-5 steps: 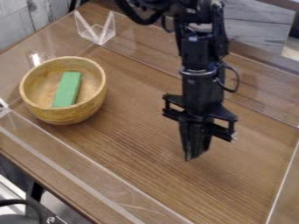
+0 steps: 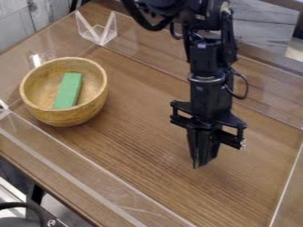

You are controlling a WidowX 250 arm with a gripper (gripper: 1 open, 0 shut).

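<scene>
My black gripper (image 2: pixel 204 152) hangs over the middle right of the wooden table, shut, with nothing visible between its fingers. To its left, well apart from it, a round wooden bowl (image 2: pixel 42 104) holds a green block (image 2: pixel 69 89).
A clear plastic object (image 2: pixel 95 31) stands at the back left, with a small clear item (image 2: pixel 38 60) near the left edge. Black cable lies at the bottom left corner. The table in front of and around the gripper is clear.
The arm and gripper have shifted very slightly over the last second. The bowl and block look unchanged.
</scene>
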